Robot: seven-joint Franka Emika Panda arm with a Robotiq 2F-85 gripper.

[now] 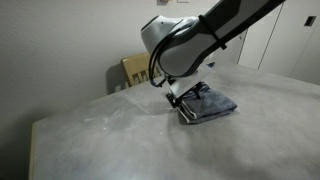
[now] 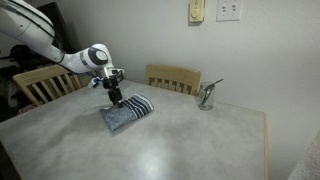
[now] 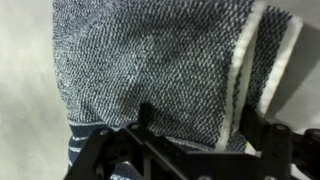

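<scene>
A folded dark blue-grey cloth (image 1: 212,107) with white stripes lies on the grey table. It fills much of the wrist view, the cloth (image 3: 150,60) showing its white-striped folded edge at the right. My gripper is low at the cloth, pointing down, its fingers spread apart. The right finger (image 3: 251,124) is at the striped edge, and the left finger (image 3: 147,113) is over the dark weave. Cloth shows between the fingers, but whether the tips touch it I cannot tell. In the second exterior view, the striped end of the cloth (image 2: 138,105) extends right of the gripper (image 2: 115,99).
A wooden chair (image 2: 173,78) stands behind the table against the wall, and another chair (image 2: 50,84) is at the left. A glass jar (image 2: 207,98) with a utensil stands toward the back right of the table (image 2: 190,140). The table's front and right are clear.
</scene>
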